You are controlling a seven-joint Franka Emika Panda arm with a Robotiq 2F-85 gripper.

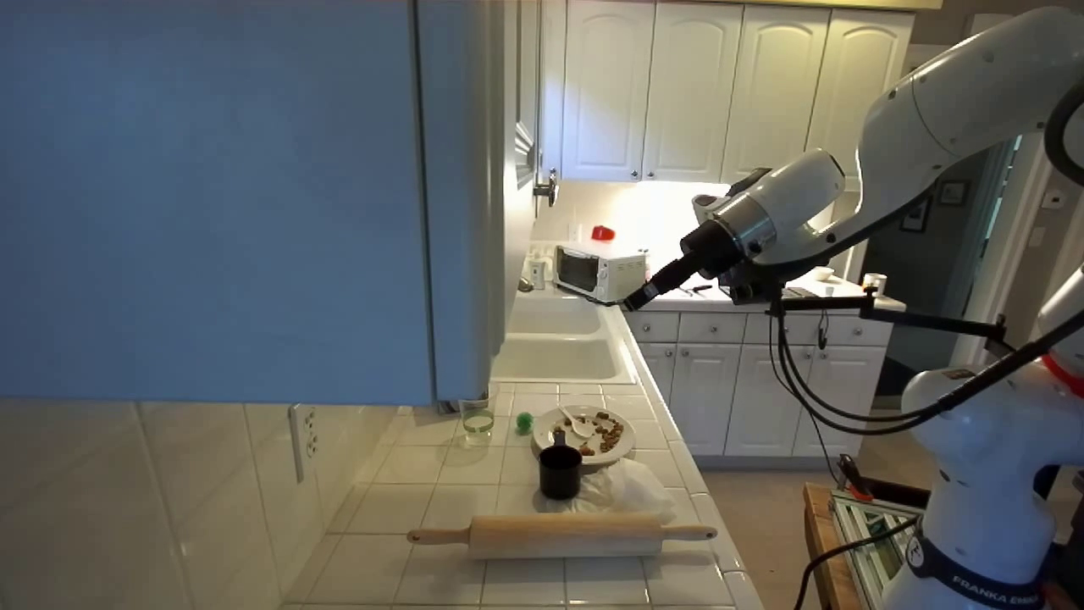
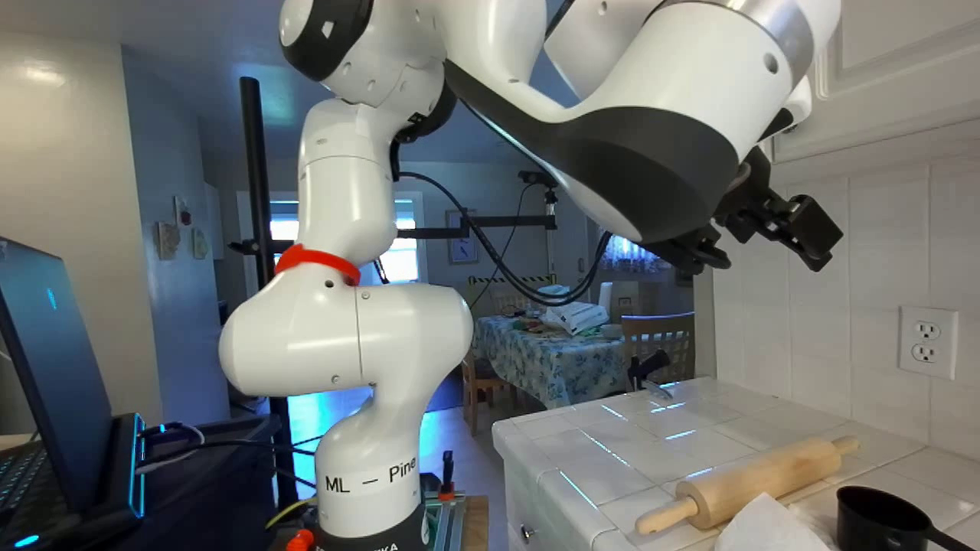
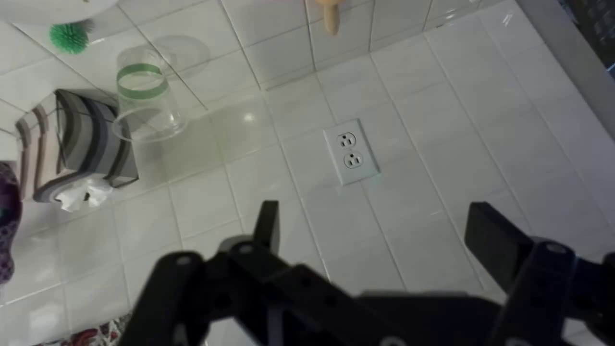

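Note:
My gripper is open, its two black fingers wide apart with only the tiled wall showing behind the gap. In exterior view 1 the gripper (image 1: 632,303) hangs in the air, clear of the counter objects and tilted downward. On the counter lie a wooden rolling pin (image 1: 566,535), a black cup with a handle (image 1: 561,474), a crumpled white cloth or bag (image 1: 630,491) and a white plate (image 1: 544,431) bearing brown bits and a white spoon. Beyond the cup are a green spiky ball (image 1: 524,423) and a clear glass (image 1: 477,423) with a green band.
A striped tissue box (image 3: 86,138) stands against the wall near the glass. An upper cabinet (image 1: 223,203) overhangs the counter's wall side. The sink (image 1: 559,357) and a toaster oven (image 1: 601,273) lie farther back. Bare tiles (image 2: 588,441) extend past the rolling pin.

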